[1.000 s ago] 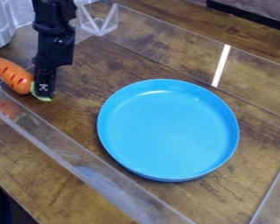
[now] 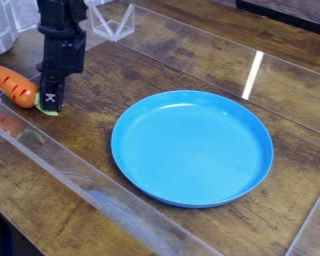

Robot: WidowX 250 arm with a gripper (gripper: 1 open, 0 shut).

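An orange toy carrot [image 2: 13, 86] with a green top lies on the wooden table at the left, beside a clear plastic wall. My black gripper [image 2: 51, 98] is lowered at the carrot's green end, at or around it. Whether its fingers touch the carrot or how far apart they stand is hard to see.
A large blue plate [image 2: 192, 148] sits on the table [image 2: 190, 55] at centre right. A clear plastic panel [image 2: 89, 190] runs diagonally along the lower left. A white strip marks the table at upper right. The back middle is clear.
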